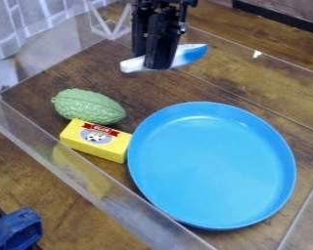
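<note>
The black gripper (158,49) hangs at the top centre of the view, shut on a white and blue object (184,55) held above the wooden surface. A green bumpy vegetable (86,105) lies at the left. Below it sits a yellow box (97,141) with a printed face and red label. A large blue plate (211,166) fills the lower right, to the right of the box.
A clear plastic wall runs along the left and bottom edges. A dark blue object (13,229) lies outside it at the lower left. The wooden surface (257,73) at the upper right is clear.
</note>
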